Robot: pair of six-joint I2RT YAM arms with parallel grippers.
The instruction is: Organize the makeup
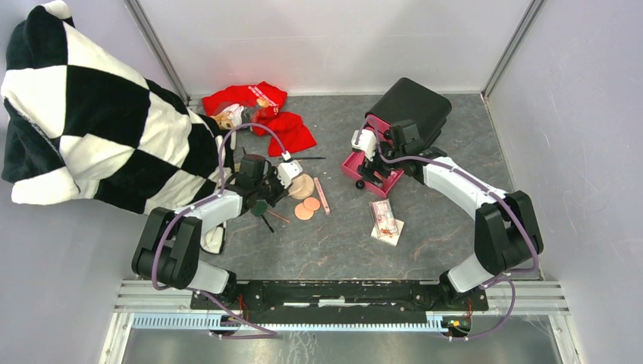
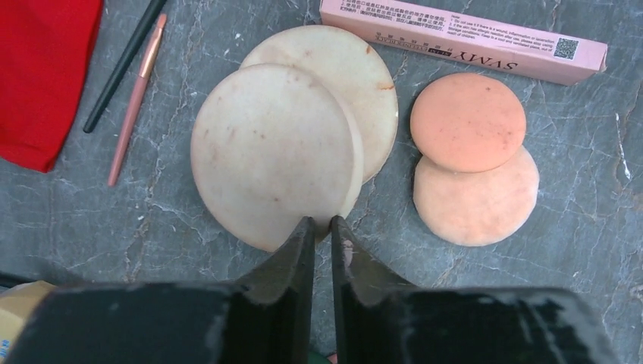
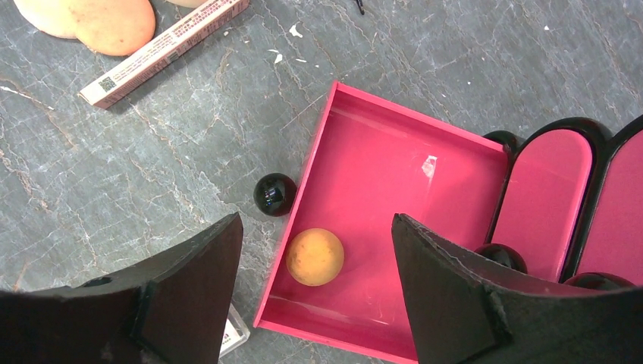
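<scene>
Two large pale round puffs (image 2: 269, 152) overlap in the left wrist view, beside two smaller peach puffs (image 2: 466, 117) and a pink SVMY box (image 2: 455, 38). My left gripper has its fingertips close together at the lower edge of the top pale puff; whether they grip it is unclear. My right gripper stands open above the pink drawer (image 3: 379, 167), which holds a round yellowish item (image 3: 315, 256). A black knob sits just outside on the pink drawer's front wall.
Red cloths (image 1: 292, 133) lie at the back, a checkered blanket (image 1: 106, 114) covers the left. Thin brushes (image 2: 136, 98) lie left of the puffs. Flat packages (image 1: 387, 224) lie below the drawer. The front middle floor is clear.
</scene>
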